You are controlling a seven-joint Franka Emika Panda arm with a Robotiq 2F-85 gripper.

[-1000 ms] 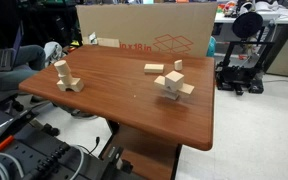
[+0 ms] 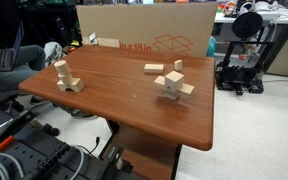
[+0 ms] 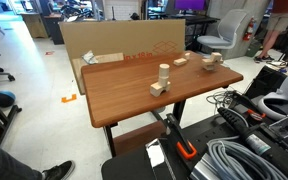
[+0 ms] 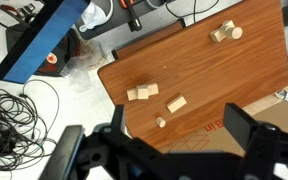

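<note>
In the wrist view my gripper points down at the table from well above, its dark fingers wide apart with tabletop, blocks and part of a cardboard panel in view between them. Pale wooden blocks lie on the brown table (image 2: 119, 85). At the table's left in exterior view 1, a stack (image 2: 63, 72) has a cylinder standing on a notched block. Toward the right, a cube (image 2: 175, 80) rests on flatter pieces. Behind it are a flat bar (image 2: 154, 68) and a small upright block (image 2: 178, 65). From above I see the cube group (image 4: 142, 91), the bar (image 4: 177, 103), the small block (image 4: 161, 122) and the stack (image 4: 226, 32).
A cardboard panel (image 2: 149, 25) stands along the table's far edge. Cables (image 3: 229, 160) and dark equipment crowd the near side. The middle of the tabletop, between the stack and the cube group, is clear.
</note>
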